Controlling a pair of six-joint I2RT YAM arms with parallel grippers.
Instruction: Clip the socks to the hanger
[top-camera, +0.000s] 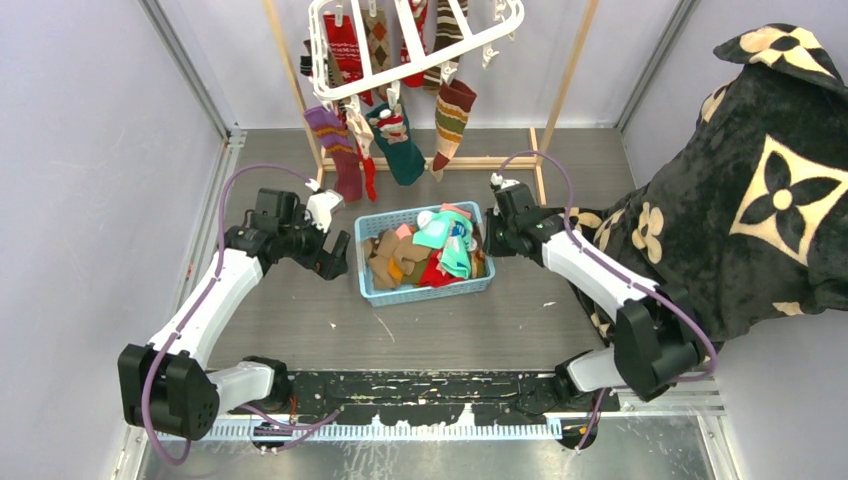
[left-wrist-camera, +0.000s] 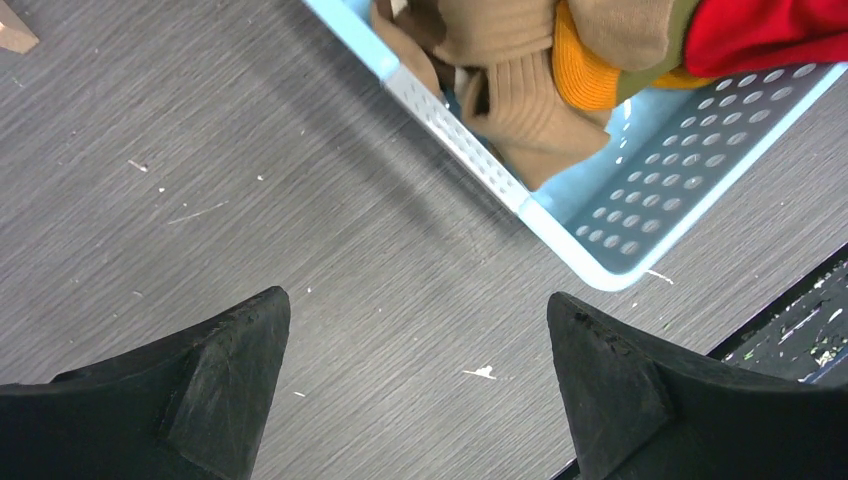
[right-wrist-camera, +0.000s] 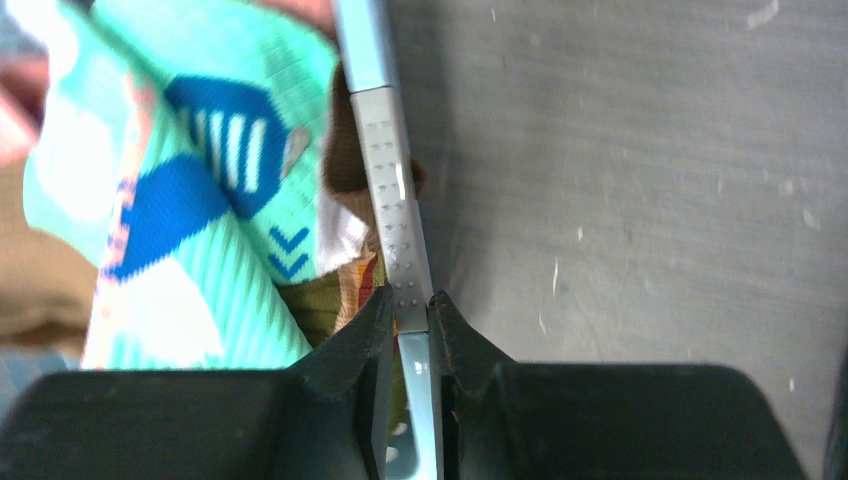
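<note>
A blue plastic basket (top-camera: 423, 292) full of socks (top-camera: 400, 255) sits mid-floor; brown, red, orange and mint socks show in it. Above hangs the white clip hanger (top-camera: 366, 78) with many socks clipped on, including a teal one (top-camera: 398, 145) and a striped one (top-camera: 452, 125). My right gripper is shut on the basket's right rim. My left gripper stands open outside the basket's left side, nothing between its fingers.
A dark patterned blanket (top-camera: 720, 230) covers the right side. A wooden frame (top-camera: 560, 70) stands at the back below the hanger. Bare floor lies left and in front of the basket.
</note>
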